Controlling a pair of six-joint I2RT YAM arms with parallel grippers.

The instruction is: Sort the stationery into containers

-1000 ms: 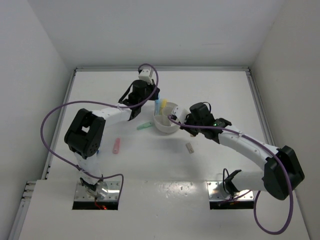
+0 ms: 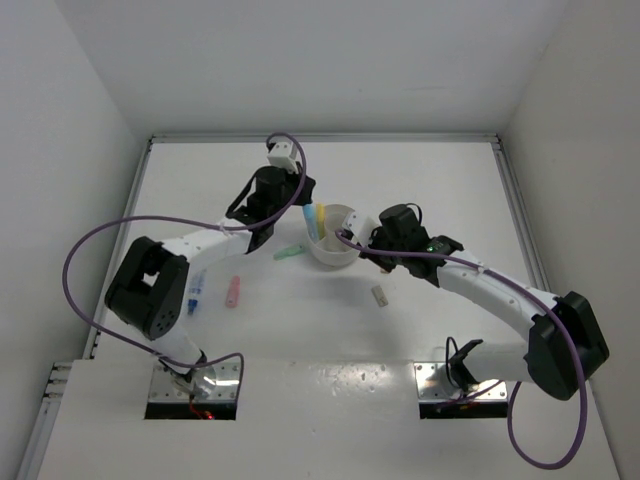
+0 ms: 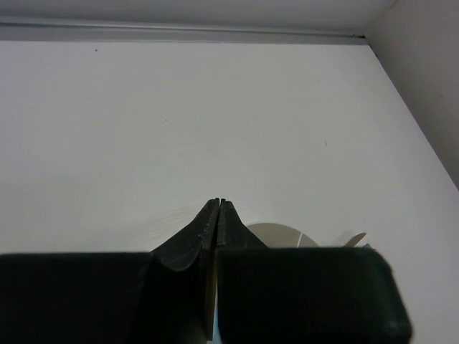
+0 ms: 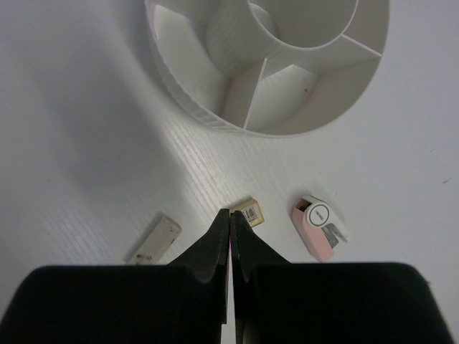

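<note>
My left gripper [image 2: 305, 191] is shut on a light blue item [image 2: 311, 221] that hangs at the left side of the white round organizer [image 2: 338, 256], next to a yellow item [image 2: 320, 213]; whether it touches the organizer is unclear. My right gripper is shut, nothing visible between its fingers, to the right of the organizer. Below it are a small beige block [image 4: 251, 213], a pink-and-white item [image 4: 312, 233] and a grey eraser-like block [image 4: 153, 239].
A green marker [image 2: 289, 251] lies left of the organizer. A pink item [image 2: 232, 292] and blue items [image 2: 195, 291] lie at the front left. The back and right of the table are mostly clear.
The left arm has shifted slightly left, toward the near side, carrying the light blue item along the organizer's left part. The right arm has not moved.
</note>
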